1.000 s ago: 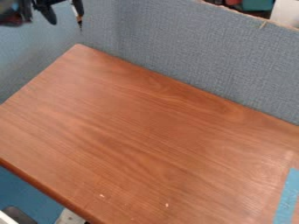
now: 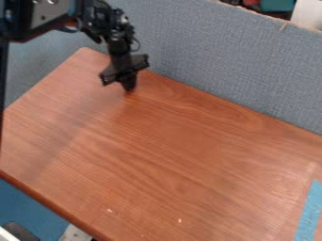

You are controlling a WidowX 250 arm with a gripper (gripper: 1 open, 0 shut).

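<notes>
My black gripper (image 2: 127, 82) is low over the back-left part of the wooden table (image 2: 176, 169), close to the back corner, its fingertips at or just above the surface. It looks shut, with nothing visible between its fingers. The arm reaches in from the upper left.
Grey-blue padded panels (image 2: 227, 61) border the table at the back and upper left. The tabletop is otherwise bare. A strip of blue tape (image 2: 308, 209) lies at the right edge.
The gripper has come down from the upper left and moved right, toward the tabletop near the back corner.
</notes>
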